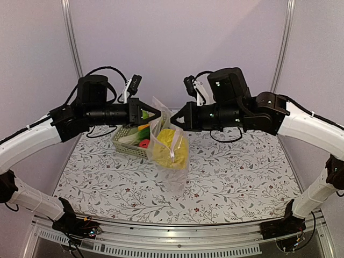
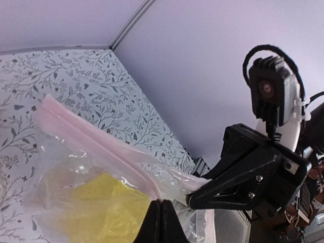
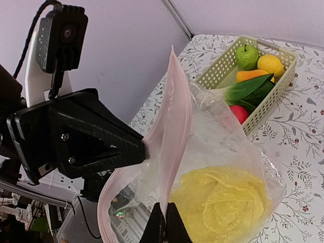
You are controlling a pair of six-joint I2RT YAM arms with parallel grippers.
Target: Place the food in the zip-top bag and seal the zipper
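The clear zip top bag (image 1: 174, 174) hangs between my two grippers, its pinkish zipper rim (image 3: 174, 131) pulled up on both sides. Inside it rests a yellow, leafy-looking food item (image 3: 223, 195), seen through the plastic. My left gripper is shut on one side of the rim. Opposite it, my right gripper pinches the other side, fingers closed. Between the two grips the bag's mouth gapes, as the right wrist view shows. In the top view, the fingertips stand close together above the bag.
Behind the bag and the left arm is a beige basket (image 3: 276, 98) with a green apple (image 3: 246, 57), a lemon (image 3: 271, 65), a leafy green vegetable (image 3: 248, 92) and a red item (image 3: 239, 114). The patterned table (image 1: 236, 177) is bare on the right.
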